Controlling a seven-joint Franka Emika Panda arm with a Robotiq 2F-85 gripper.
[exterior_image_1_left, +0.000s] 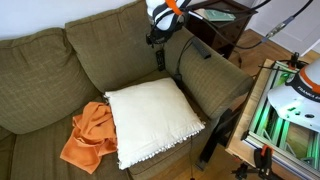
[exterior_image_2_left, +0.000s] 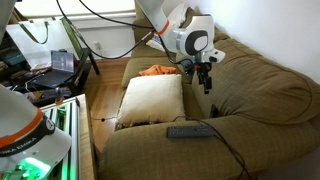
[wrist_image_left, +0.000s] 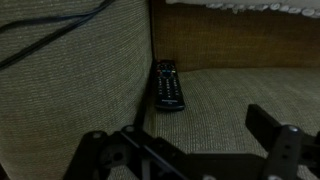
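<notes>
A black remote control (wrist_image_left: 168, 88) with rows of light-edged buttons lies on the couch, beside a seam. In the first exterior view the dark remote (exterior_image_1_left: 160, 60) stands against the back cushion behind the white pillow. My gripper is open, its dark fingers spread at the bottom of the wrist view with nothing between them. The remote lies ahead of the fingers, apart from them. From the first exterior side, the gripper (exterior_image_1_left: 155, 40) hangs above the remote near the backrest.
The fringed white pillow (exterior_image_1_left: 153, 119) covers much of the seat, with an orange cloth (exterior_image_1_left: 90, 136) to its left. Another dark remote control and a cable rest on the armrest (exterior_image_2_left: 150, 155), close to the arm.
</notes>
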